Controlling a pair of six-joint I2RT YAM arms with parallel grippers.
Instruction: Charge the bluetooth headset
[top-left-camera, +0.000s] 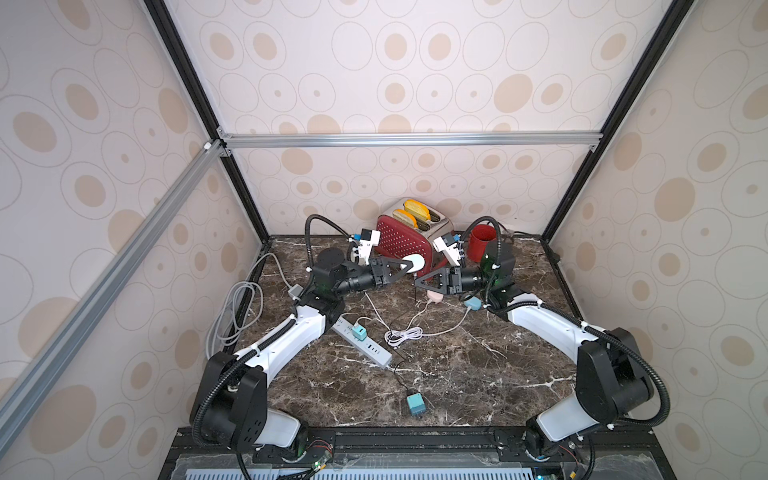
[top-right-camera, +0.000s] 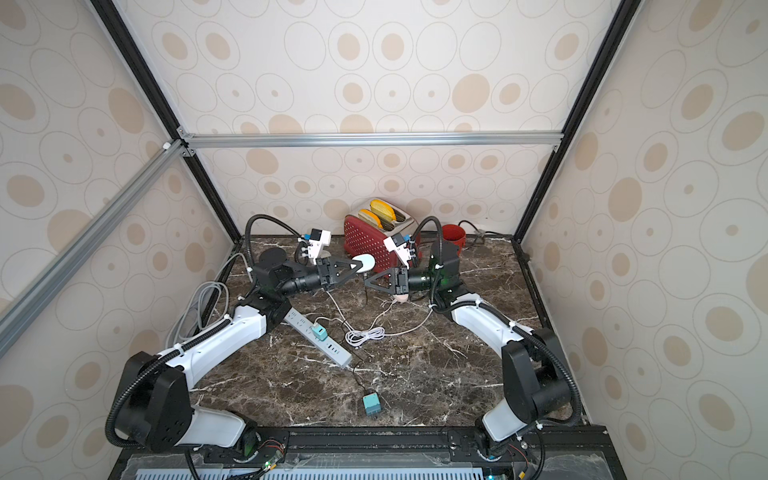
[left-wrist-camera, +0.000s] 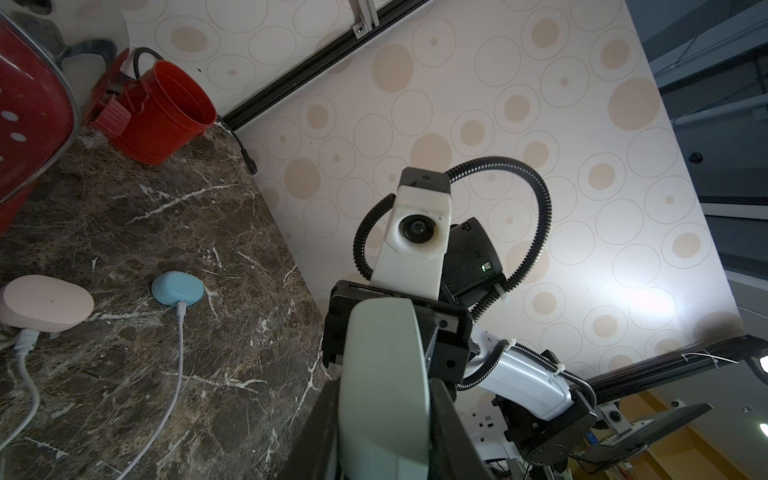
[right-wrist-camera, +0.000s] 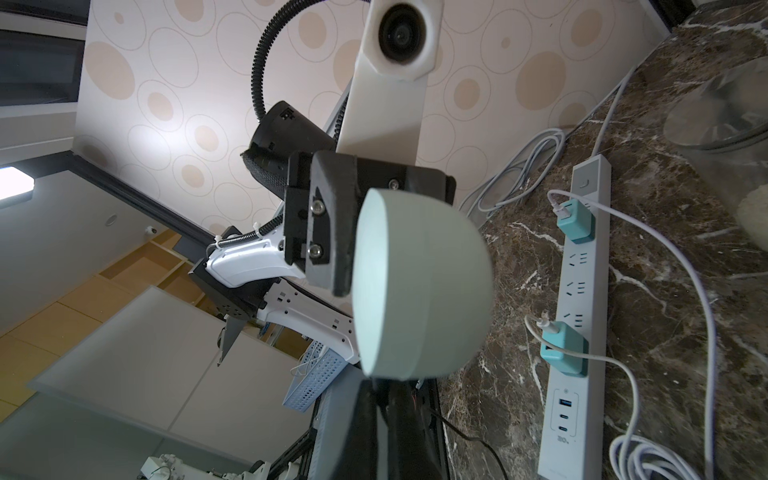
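Observation:
The pale green-white headset case (top-left-camera: 413, 262) is in the air over the middle of the table, with my left gripper (top-left-camera: 409, 268) shut on it. It fills the lower middle of the left wrist view (left-wrist-camera: 384, 392). My right gripper (top-left-camera: 418, 281) is shut, its fingertips close below and beside the case. A thin dark cable (top-left-camera: 414, 293) hangs at those fingertips. In the right wrist view its dark end (right-wrist-camera: 382, 393) sits at the fingers, near the underside of the case (right-wrist-camera: 432, 288). Whether the plug touches the port cannot be told.
A power strip (top-left-camera: 361, 342) with turquoise adapters lies left of centre. A turquoise cube (top-left-camera: 416, 403) stands at the front. White cables (top-left-camera: 402, 336) lead to a pink case (left-wrist-camera: 48, 303) and a blue case (left-wrist-camera: 177, 288). Behind are a toaster (top-left-camera: 441, 227) and red cup (top-left-camera: 481, 240).

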